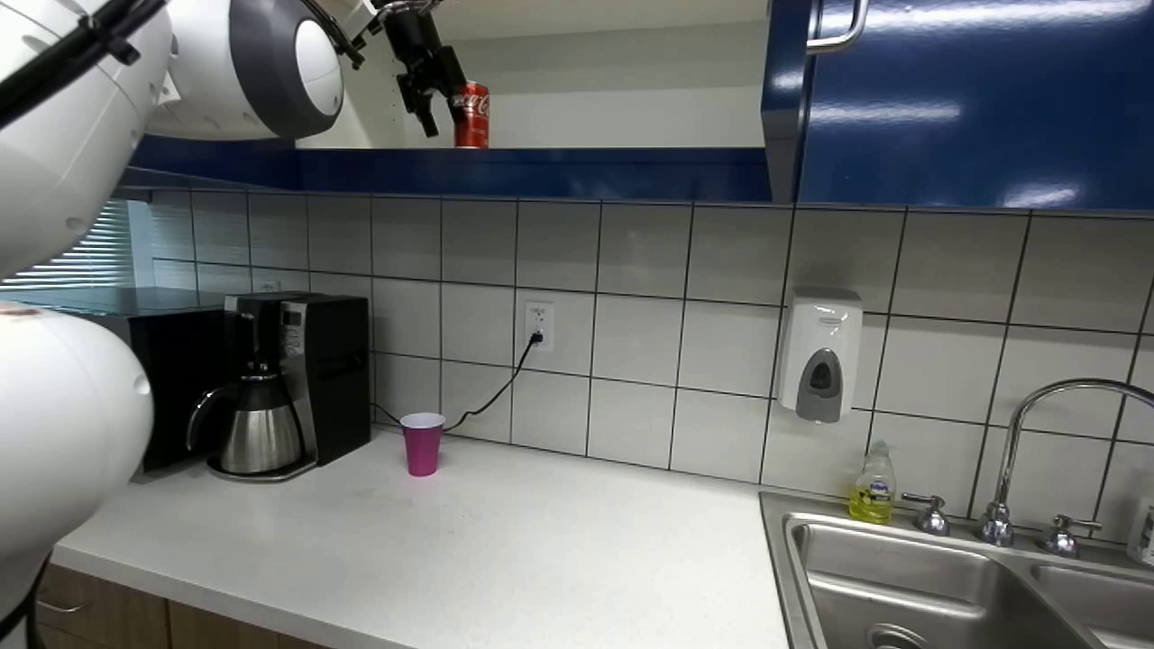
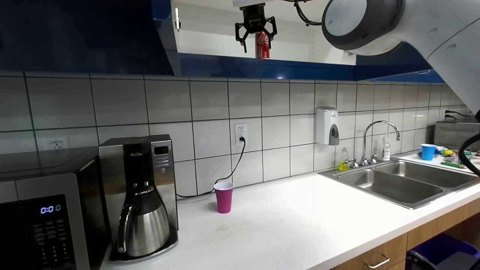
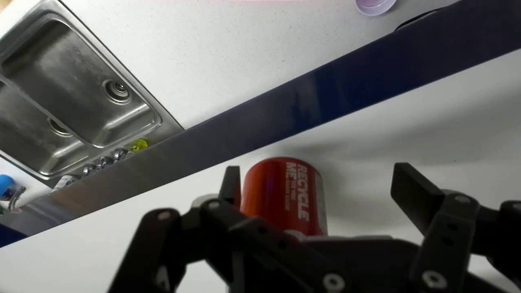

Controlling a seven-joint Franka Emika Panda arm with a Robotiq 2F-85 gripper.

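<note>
On the white cabinet shelf, close behind its blue front edge, a red soda can [image 1: 472, 117] stands upright. My gripper [image 1: 441, 119] is at the can, open and pointing down. From the other side, the gripper [image 2: 257, 47] straddles the can [image 2: 262, 44], which sits nearer its right finger. The wrist view has the can [image 3: 283, 195] close to the left finger, with a wide gap between it and the right finger; whether the left finger touches it I cannot tell. The can's lower part in that view is covered by my gripper's black linkage.
The cabinet's raised blue edge [image 1: 530, 175] borders the shelf opening, with a blue door [image 1: 974, 108] on the right. Below, a pink cup [image 2: 223, 198], coffee maker [image 2: 139, 198] and sink [image 2: 396, 182] line the counter, whose middle is clear.
</note>
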